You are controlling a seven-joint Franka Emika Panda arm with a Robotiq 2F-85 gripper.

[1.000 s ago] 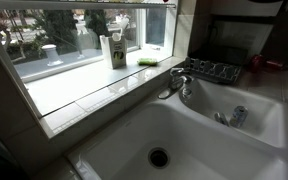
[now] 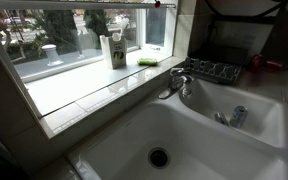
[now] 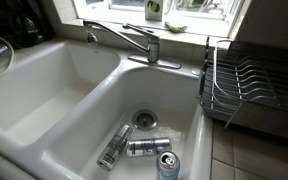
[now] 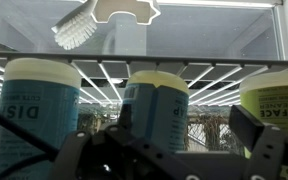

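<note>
In the wrist view my gripper stands open, its dark fingers spread wide at the bottom. Beyond and between them is a bottle (image 4: pixel 156 108) with a pale end and a blue label. A blue dish bottle (image 4: pixel 32 110) is to the left, and a yellow-green surface cleaner bottle (image 4: pixel 276 98) to the right, partly behind a finger. No contact with any bottle can be made out. Neither exterior view shows the gripper. Several cans lie or stand in one sink basin, among them a silver can (image 3: pixel 149 147) and a blue-and-silver can (image 3: pixel 169 166).
A wire shelf (image 4: pixel 209 74) crosses behind the bottles, with a white brush (image 4: pixel 77 30) above it. Beside the double sink (image 2: pixel 199 140) stands a dish rack (image 3: pixel 254 85). A carton (image 2: pixel 114 50) and a green item (image 2: pixel 147 61) are on the windowsill. The other basin is empty.
</note>
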